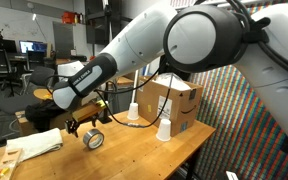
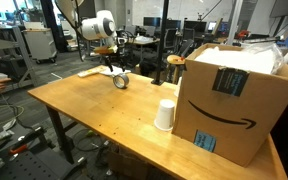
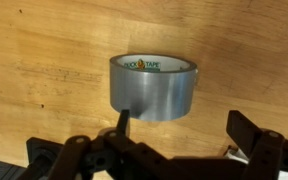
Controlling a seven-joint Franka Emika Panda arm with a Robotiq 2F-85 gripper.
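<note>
A roll of silver duct tape (image 3: pixel 152 95) stands on its edge on the wooden table, showing its shiny outer band and a printed label inside its core. My gripper is open above it, its two dark fingertips spread wide. The roll sits off towards the left finger (image 3: pixel 123 123), with bare wood between it and the right finger. In exterior view 1 the gripper (image 1: pixel 81 127) is just to the left of and above the tape roll (image 1: pixel 93 140). Exterior view 2 shows the roll (image 2: pixel 121 82) near the table's far part; nothing is held.
White cups (image 1: pixel 164 130) and a large cardboard box (image 1: pixel 171 103) stand right of the roll. A folded white cloth (image 1: pixel 41 142) and a wooden tray (image 1: pixel 6 164) lie to the left. Bare table (image 2: pixel 109 115) lies between roll and box.
</note>
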